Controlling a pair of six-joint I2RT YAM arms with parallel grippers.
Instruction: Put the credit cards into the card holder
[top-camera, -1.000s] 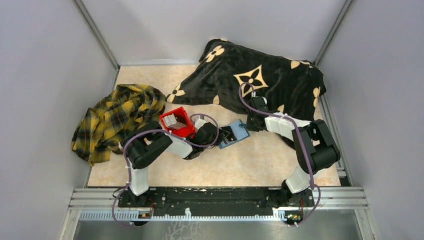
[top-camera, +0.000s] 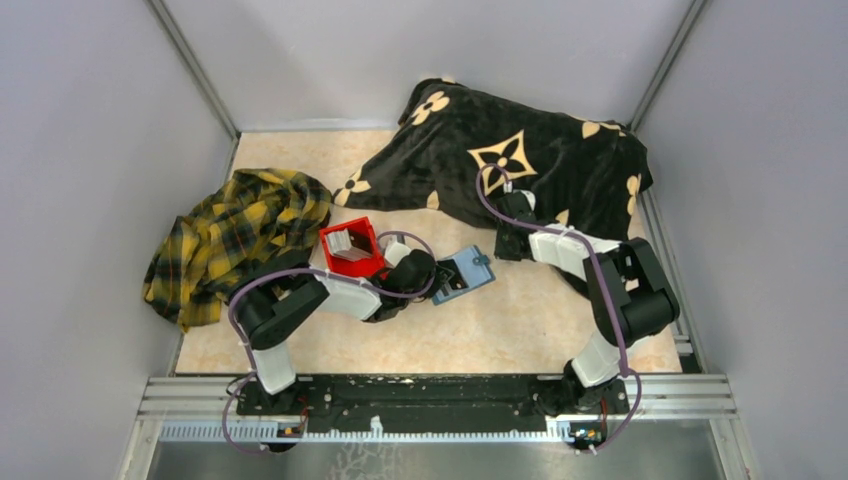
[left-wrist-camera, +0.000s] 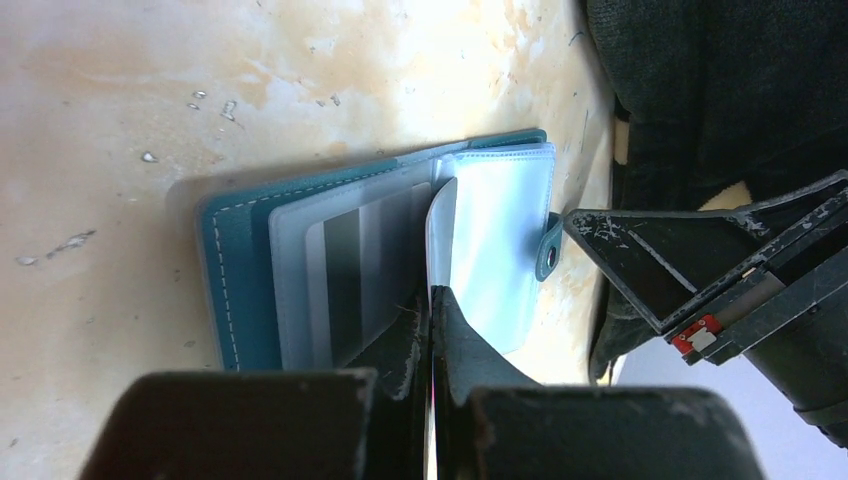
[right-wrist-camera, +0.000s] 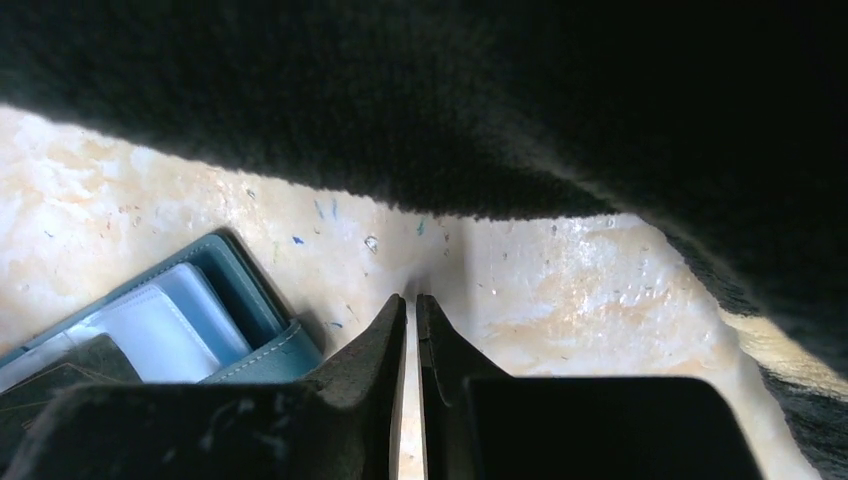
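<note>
The teal card holder (top-camera: 475, 275) lies open on the table, its clear sleeves (left-wrist-camera: 495, 230) showing in the left wrist view. My left gripper is shut over it, a thin sleeve edge rising at its fingertips; whether that edge is pinched is unclear. My right gripper hangs over bare table just right of the holder (right-wrist-camera: 255, 365), its fingertips slightly apart, nothing visible between them. A red box (top-camera: 350, 265) with pale card-like pieces (top-camera: 340, 243) stands behind the left arm.
A black patterned blanket (top-camera: 520, 120) covers the back and right, close to my right gripper. A yellow plaid cloth (top-camera: 210, 240) lies at left. The front of the table (top-camera: 520, 330) is clear.
My left gripper and the card holder have shifted slightly toward the front left, away from the right gripper. The right arm looks unchanged in the top view.
</note>
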